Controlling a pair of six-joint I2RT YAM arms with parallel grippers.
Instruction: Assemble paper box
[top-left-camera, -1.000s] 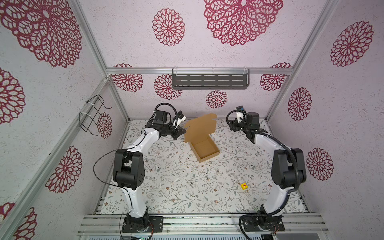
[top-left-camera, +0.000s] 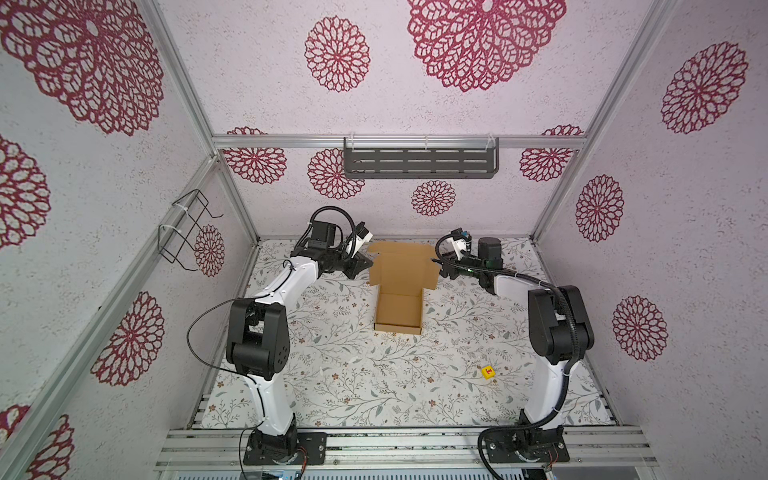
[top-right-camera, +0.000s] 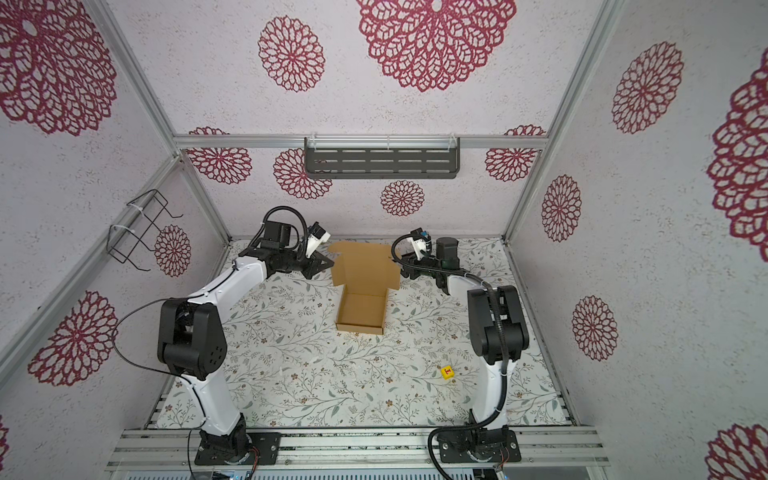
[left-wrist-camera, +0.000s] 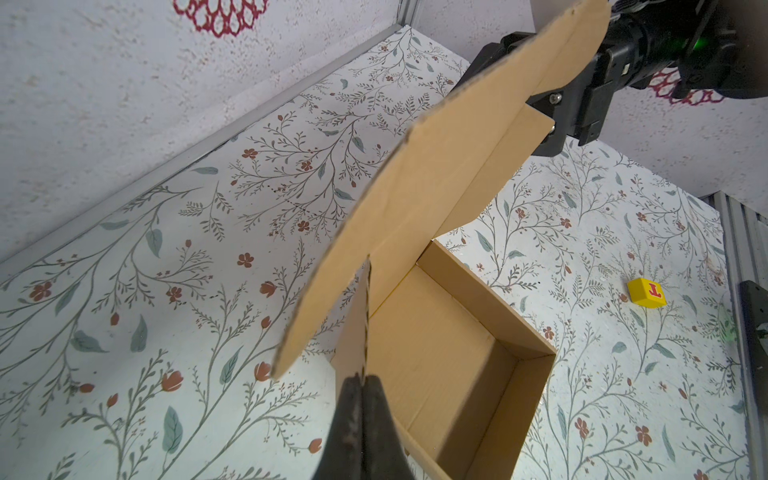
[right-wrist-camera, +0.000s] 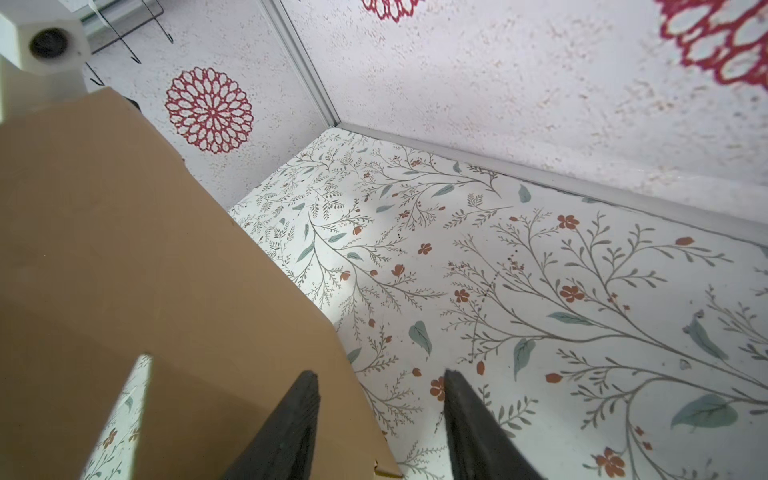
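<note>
The brown paper box (top-left-camera: 399, 310) rests on the table with its tray part open and its lid (top-left-camera: 404, 265) raised at the back. At the left, my left gripper is shut on a thin side flap (left-wrist-camera: 352, 336) of the lid, whose edge runs down between the fingertips. At the lid's right side stands my right gripper, its fingers spread. In the right wrist view the lid panel (right-wrist-camera: 200, 304) passes behind the left finger, and its lower edge shows in the gap. Whether a finger touches it, I cannot tell.
A small yellow block (top-left-camera: 488, 372) lies on the patterned table at the front right. A grey slotted shelf (top-left-camera: 421, 163) hangs on the back wall, and a wire rack (top-left-camera: 185, 229) on the left wall. The front of the table is otherwise clear.
My right gripper has come in from the right to the lid. The box has turned from a slant to nearly square with the table. The left arm has stayed put.
</note>
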